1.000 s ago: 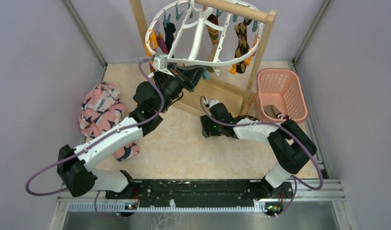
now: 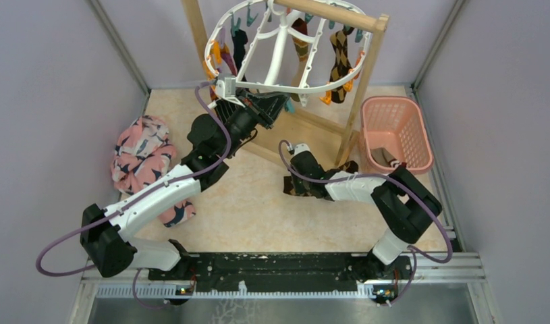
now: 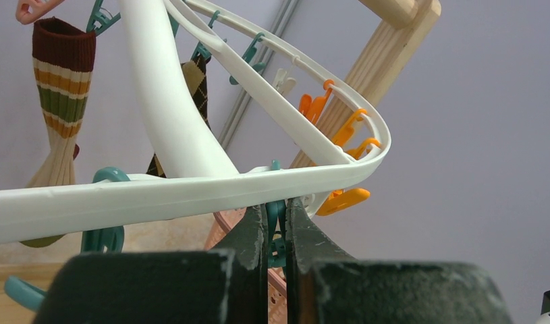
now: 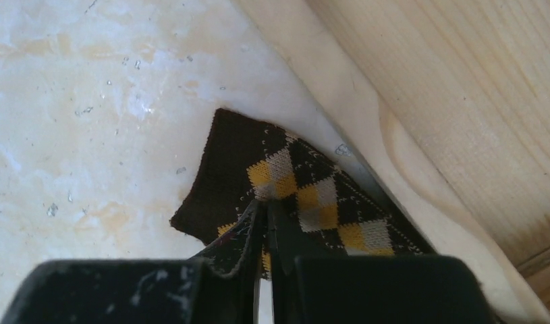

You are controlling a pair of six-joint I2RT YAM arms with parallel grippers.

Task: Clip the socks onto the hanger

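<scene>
My left gripper is at the front rim of the white hanger point(image 3: 191, 199), shut on a teal clothespin point(image 3: 275, 251). Socks hang from clips above, among them a striped sock point(image 3: 63, 81) and an argyle sock point(image 2: 339, 61). A dark argyle sock point(image 4: 228, 145) with yellow and beige diamonds lies on the floor beside the wooden frame. My right gripper is over that sock with its fingers shut, none of the sock clearly between them.
A pink basket point(image 2: 397, 121) with a brown sock point(image 2: 383, 155) stands at the right. A patterned cloth point(image 2: 140, 155) lies at the left. The wooden frame point(image 2: 363, 94) borders the right arm's area. The floor in front is clear.
The right arm has shifted slightly toward the front since about a second ago, and more of the floor sock shows from above. The left arm has stayed still.
</scene>
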